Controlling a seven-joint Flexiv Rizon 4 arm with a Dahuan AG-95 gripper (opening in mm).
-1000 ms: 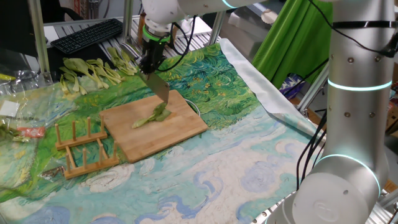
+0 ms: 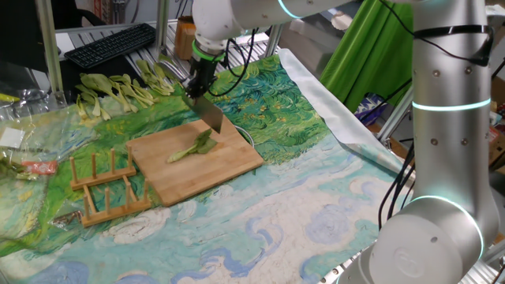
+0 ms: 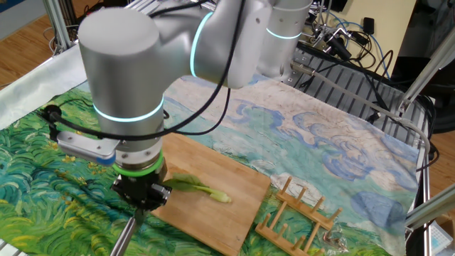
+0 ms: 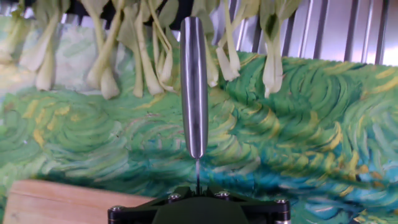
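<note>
A knife with a broad metal blade [image 2: 208,114] is gripped by my gripper [image 2: 196,88], its blade slanting down over the far corner of the wooden cutting board [image 2: 166,189]. In the wrist view, the knife's steel handle [image 4: 194,87] sticks out forward from the gripper, which is shut on it. One leafy green vegetable [image 2: 194,148] lies on the board, apart from the blade. Exterior view 2 shows the knife's handle [image 3: 125,235] below the gripper [image 3: 141,198], off the board's edge. Whether the blade touches the board cannot be told.
A wooden peg rack [image 2: 106,189] stands left of the board. Several more green vegetables [image 2: 126,88] lie along the table's far edge, and plastic bags [image 2: 28,118] at the left. The painted cloth [image 2: 300,213] in front is clear.
Over the last second my gripper and the knife have shifted slightly right and a touch lower in exterior view 1. The vegetable and the board look unmoved.
</note>
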